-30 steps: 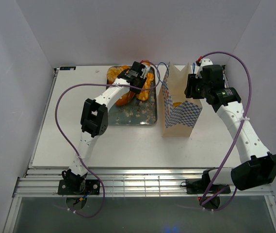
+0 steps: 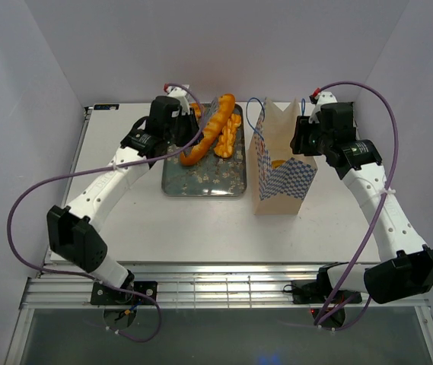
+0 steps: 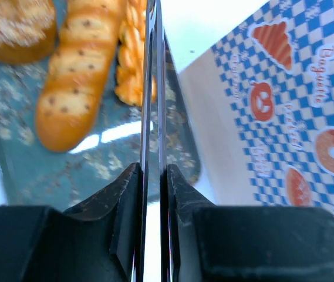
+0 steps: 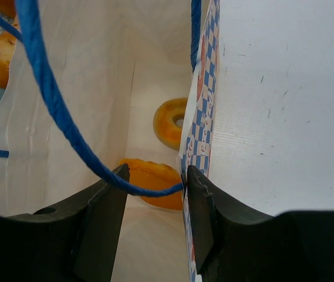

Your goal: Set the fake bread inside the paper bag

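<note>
My left gripper is shut on metal tongs, whose two thin arms run close together up out of the left wrist view; their tips are hidden there. It hovers over the left of the tray. A long baguette, a braided bread and a round bread lie on that tray. The paper bag stands open to the right. Inside it are a ring-shaped bread and another orange bread. At the bag's right rim, my right gripper is part open, with rim and blue handle between its fingers.
The dark tray sits left of the bag, close to its side. Blue handles loop over the bag's mouth. White table lies bare in front of the tray and the bag.
My left gripper has moved left with the tongs and looks higher, away from the baguette and braided bread, uncovering more of them. The right arm has hardly moved.
</note>
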